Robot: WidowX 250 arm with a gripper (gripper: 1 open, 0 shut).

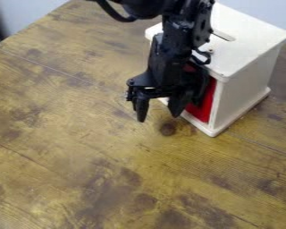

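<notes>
My black gripper (159,107) hangs low over the wooden table, right at the front of a white box (242,94) with a slotted top. The red front (200,110) of the box shows just right of the gripper and is partly hidden by it. The two fingertips stand apart, and I see nothing held between them.
The wooden table (74,143) is clear to the left and in front. A pale wall stands behind at the upper edge. The box takes up the upper right.
</notes>
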